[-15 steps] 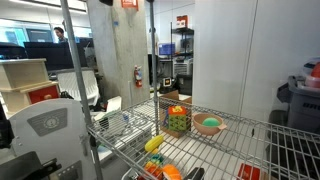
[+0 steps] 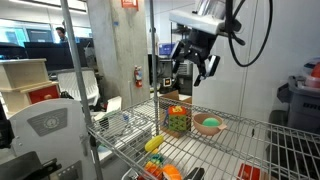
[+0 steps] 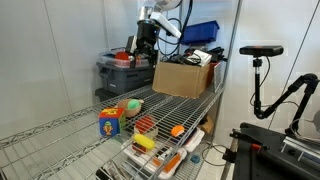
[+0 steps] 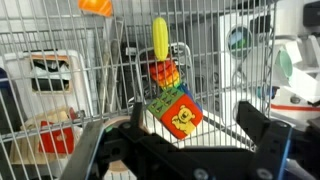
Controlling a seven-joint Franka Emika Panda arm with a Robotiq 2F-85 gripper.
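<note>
My gripper (image 2: 188,74) hangs in the air above the wire rack (image 2: 215,153), pointing down. In the wrist view its two dark fingers (image 4: 98,148) stand wide apart, with nothing held between them. Below and between them a colourful box (image 4: 178,112) with red, yellow and green faces shows at a slant. The same box (image 3: 110,122) sits on the rack beside a pink bowl (image 2: 208,125) with something green in it. A yellow object (image 4: 160,38) and a red-and-yellow item (image 4: 164,74) also lie on the wires.
An orange object (image 3: 178,130) lies toward the rack's near side. A large cardboard box (image 3: 182,79) stands behind the rack, and lidded bins (image 2: 304,103) are at the right. Upright rack posts (image 2: 153,65) rise at the edge. Much of the wire surface is bare.
The arm was almost out of sight at the top a second ago. It has come right and down over the rack. The rack's objects look unmoved.
</note>
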